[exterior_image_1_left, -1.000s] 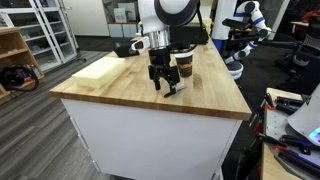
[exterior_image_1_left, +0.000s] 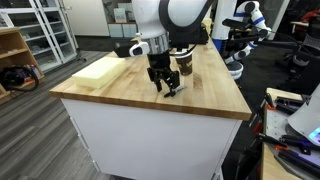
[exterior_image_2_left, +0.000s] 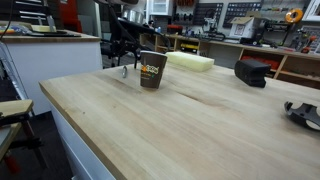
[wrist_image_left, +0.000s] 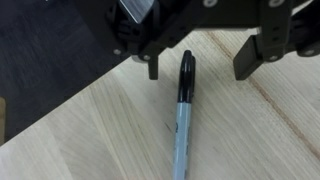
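Note:
A marker (wrist_image_left: 182, 130) with a grey barrel and a black cap lies on the wooden tabletop, seen in the wrist view. Its capped end reaches into the gap between the fingers of my gripper, which stand apart with bare wood on either side of the cap. In exterior view 1 the gripper (exterior_image_1_left: 165, 84) is low over the table near its front edge, beside the marker. Exterior view 2 has the gripper (exterior_image_2_left: 122, 52) at the far left end of the table; whether its fingertips touch the wood cannot be told.
A dark paper cup (exterior_image_2_left: 152, 69) stands close by the gripper. A pale yellow block (exterior_image_1_left: 100, 72) and a black object (exterior_image_2_left: 252, 73) lie farther along the table. Another dark item (exterior_image_2_left: 303, 115) sits at the right. Mid-table is clear.
The arm's upper part has shifted slightly downward in exterior view 1. The gripper stays at nearly the same spot by the marker.

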